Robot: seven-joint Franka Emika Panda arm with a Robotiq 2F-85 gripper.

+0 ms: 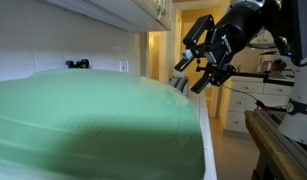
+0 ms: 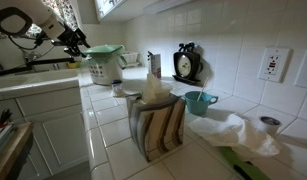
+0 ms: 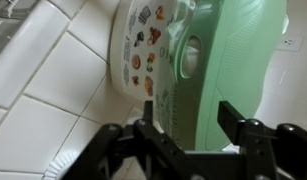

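Observation:
A large green lid fills the lower part of exterior view 1. In exterior view 2 the lid lies on top of a white container on the far counter. The wrist view shows printed food pictures on the container's side, with the green lid beside it. My gripper is raised just past the lid's edge, its fingers spread and nothing held between them. Whether the lid is fully seated cannot be told.
On the tiled counter stand a striped tissue box, a teal pot and a small jar. A white cloth lies near the wall. A wooden edge borders the right of exterior view 1.

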